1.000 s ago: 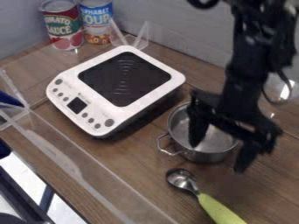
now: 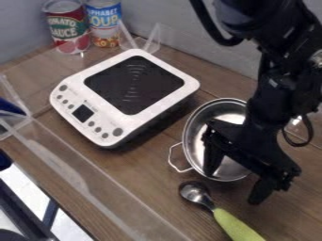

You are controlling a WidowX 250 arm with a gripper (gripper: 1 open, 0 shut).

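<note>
A black robot gripper (image 2: 236, 168) hangs over the right part of a steel pot (image 2: 197, 139) with side handles, its fingers low at the pot's near right side and hiding part of it; whether they grip the rim is unclear. A steel scoop with a green handle (image 2: 232, 222) lies on the wooden counter below the pot. A white induction cooker (image 2: 73, 92) with a black top sits left of the pot.
Two cans, a tomato sauce (image 2: 68, 26) and an alphabet soup (image 2: 104, 23), stand at the back left. Clear plastic pieces are at the left edge. The wooden counter (image 2: 113, 188) is bare at front left.
The gripper has come down toward the pot from one second ago. The pot appears to have shifted slightly.
</note>
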